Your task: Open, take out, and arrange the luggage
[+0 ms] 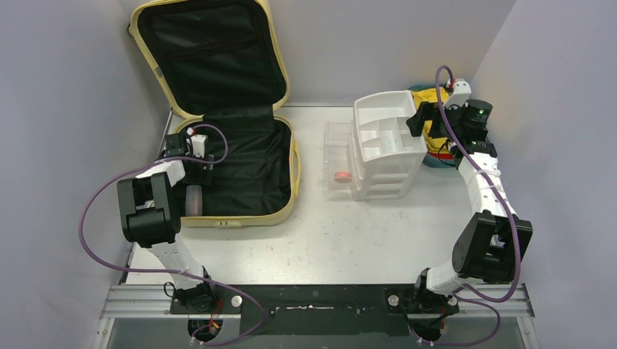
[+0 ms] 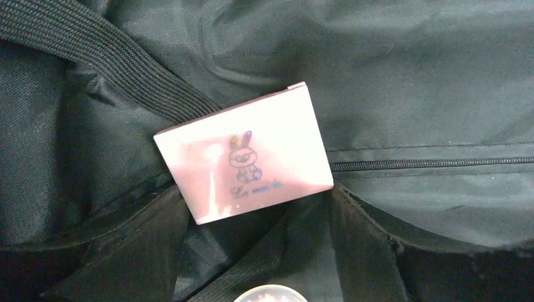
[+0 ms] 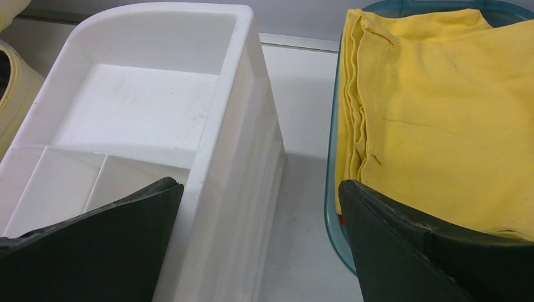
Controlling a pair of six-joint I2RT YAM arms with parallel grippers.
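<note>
The suitcase lies open at the left, its lid leaning back. Inside it, a small pink box with a rabbit drawing rests on the dark lining in the left wrist view. My left gripper has its fingers apart, one at each side of the box's near end; whether they touch it I cannot tell. A clear bottle lies in the case's near left part. My right gripper stands open around the right wall of the white drawer unit, with a gap to that wall on the right.
A clear drawer juts left from the unit, with a round red item in it. Right of the unit, a teal basket holds a folded yellow cloth. The table's front middle is clear.
</note>
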